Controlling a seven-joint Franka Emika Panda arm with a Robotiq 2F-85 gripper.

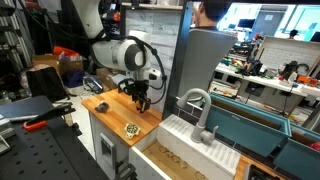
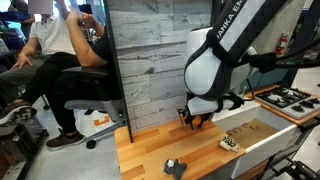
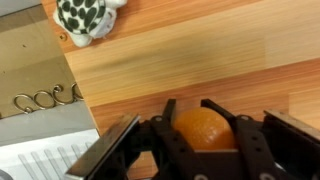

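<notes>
My gripper points down, low over the wooden counter. In the wrist view a round orange object [image 3: 205, 128] shows between and behind its dark fingers, partly covered by them. Whether the fingers press on it cannot be told. From outside, the gripper [image 1: 143, 101] is down near the back of the counter, close to the backboard, and the orange object shows between its fingers. A white toy with dark spots [image 3: 86, 16] lies apart from the gripper, nearer the sink.
A small dark object [image 2: 173, 167] sits on the counter's other side. The sink holds metal rings, and its white ribbed drainboard lies beside it. A grey faucet [image 1: 199, 110] stands beside the counter, and a pale backboard [image 2: 155, 70] rises behind. Bare wood lies between the objects.
</notes>
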